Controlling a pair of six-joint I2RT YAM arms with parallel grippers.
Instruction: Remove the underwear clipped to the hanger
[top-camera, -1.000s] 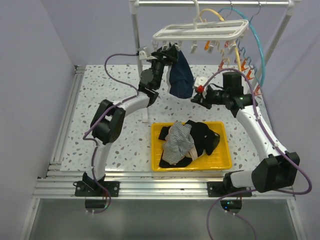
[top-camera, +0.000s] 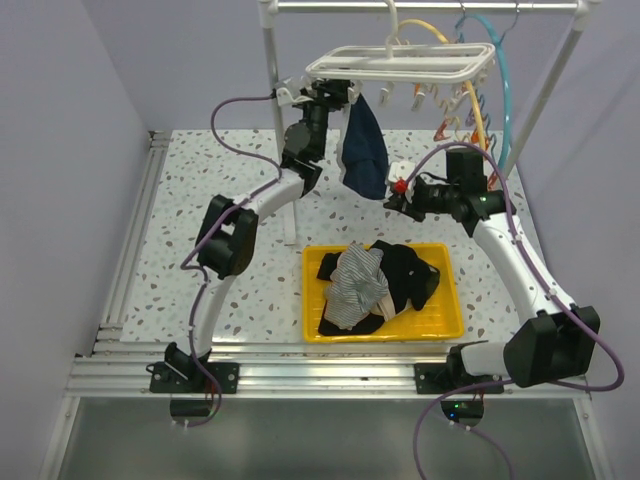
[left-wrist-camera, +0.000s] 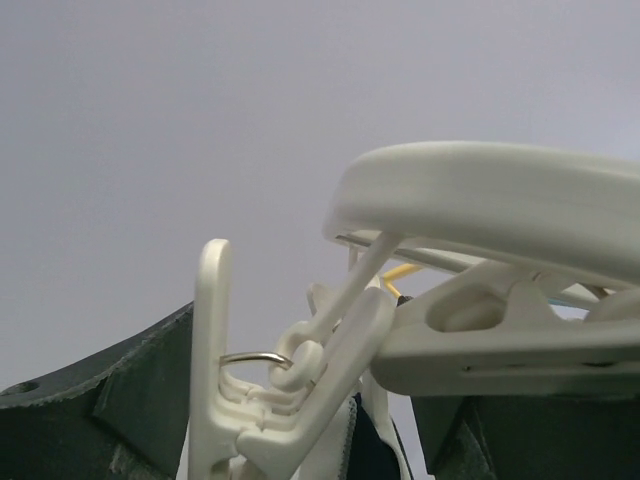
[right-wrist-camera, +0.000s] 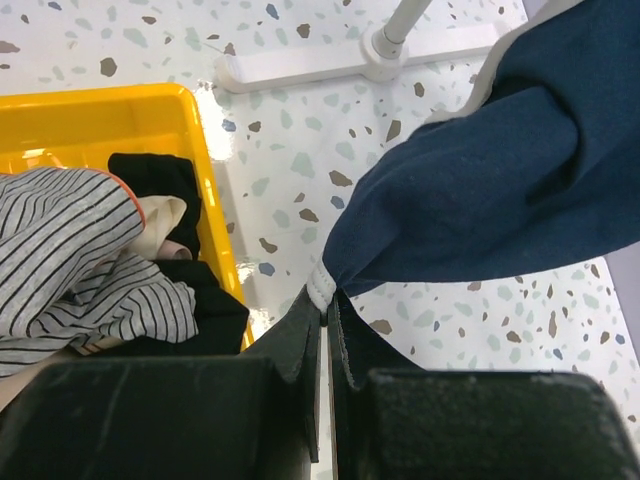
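Observation:
Navy underwear (top-camera: 363, 150) hangs under the white clip hanger (top-camera: 400, 62). My left gripper (top-camera: 333, 98) is up at the hanger's front-left clips; in the left wrist view its fingers stand apart on either side of a white clip (left-wrist-camera: 210, 350), with dark cloth just behind. Low at the underwear sits my right gripper, shut, the cloth's pale-edged lower corner at its fingertips.
A yellow bin (top-camera: 450, 300) holding striped and black garments lies below on the speckled table. The white rack's post (top-camera: 274, 70) stands beside my left arm. Coloured hangers (top-camera: 505, 100) hang at the right.
My left arm has shifted slightly at the hanger, and the underwear hangs slightly differently. The right arm has moved very little.

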